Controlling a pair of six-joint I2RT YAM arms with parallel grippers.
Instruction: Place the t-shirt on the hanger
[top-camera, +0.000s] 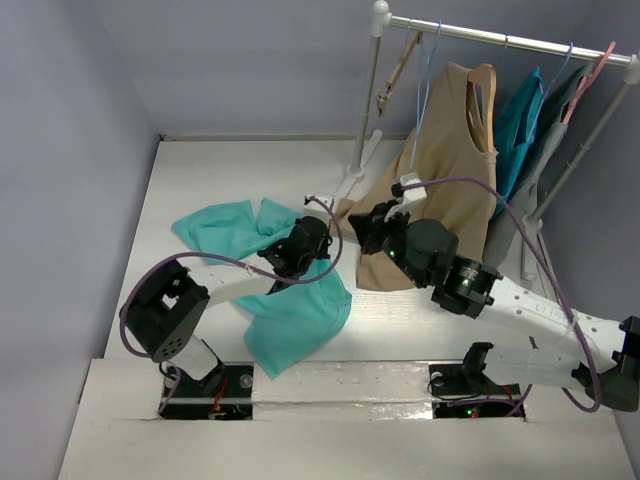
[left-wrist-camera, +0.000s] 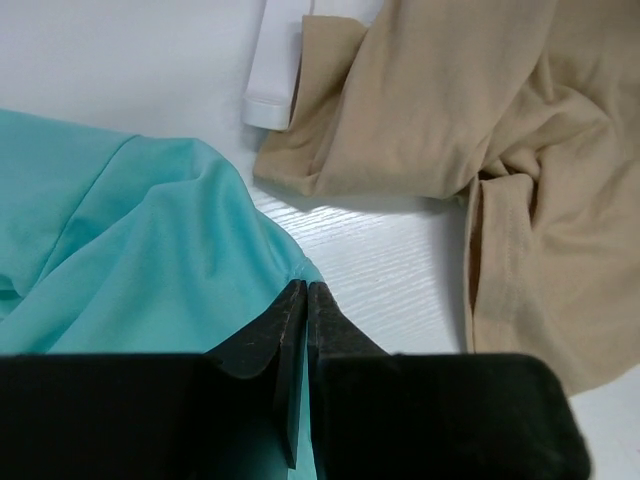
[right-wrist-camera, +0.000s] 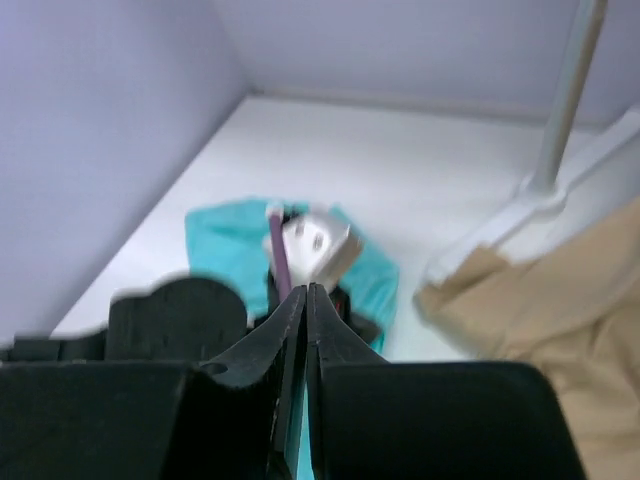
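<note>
A turquoise t-shirt (top-camera: 300, 325) lies spread on the white floor of the workspace. My left gripper is shut, its tips at the shirt's right edge in the left wrist view; whether fabric is between them is unclear. My right gripper (top-camera: 366, 232) is shut and raised, right of the left one, in front of a hanging tan garment (top-camera: 440, 140); nothing shows between its fingertips in the right wrist view. Hangers (top-camera: 422, 80) hang from the rail (top-camera: 480, 36) at top right.
A turquoise garment (top-camera: 515, 130) and grey ones hang farther right. The rack's left post (top-camera: 363, 100) and foot stand behind the grippers. The floor at the back left is clear.
</note>
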